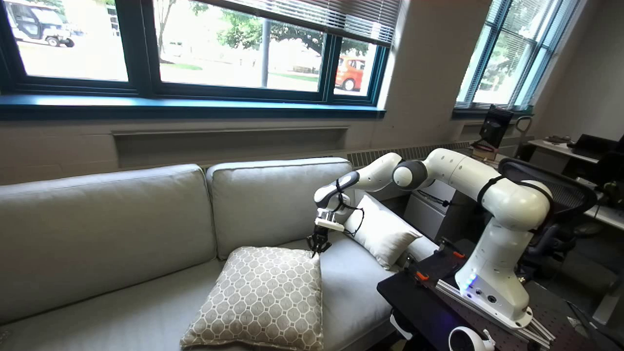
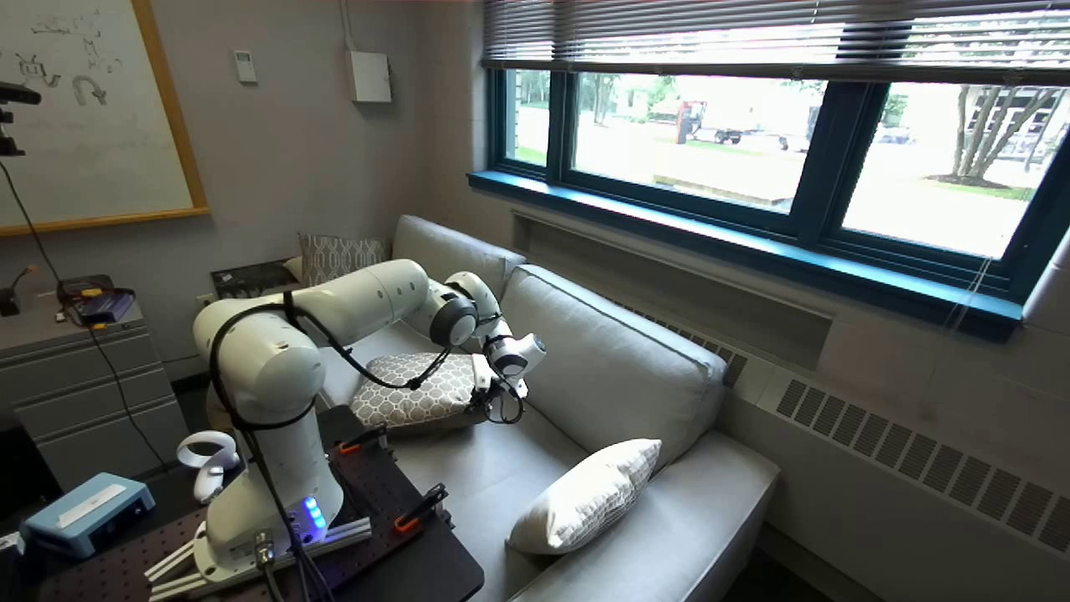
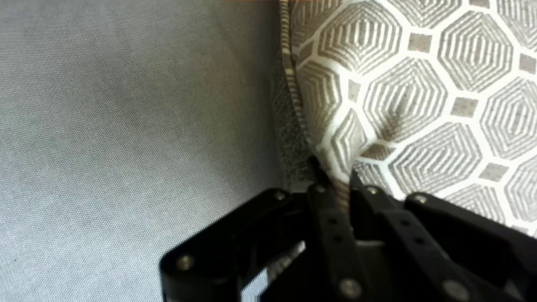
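Note:
A beige pillow (image 1: 263, 295) with a white geometric lattice lies flat on the seat of the grey couch (image 1: 111, 298). My gripper (image 1: 316, 252) is at its back right corner in exterior view 1, pointing down. The wrist view shows the gripper shut on that corner, with patterned fabric (image 3: 347, 146) pinched and creased between the fingers. In exterior view 2 the arm partly covers the same pillow (image 2: 421, 386), and the fingertips are hard to make out there.
A white pillow (image 1: 380, 231) leans by the couch's right armrest, close to my wrist. Backrest cushions (image 1: 275, 202) rise behind the gripper. My base stands on a black table (image 1: 409, 292) with orange-handled clamps. The couch seat left of the patterned pillow is clear.

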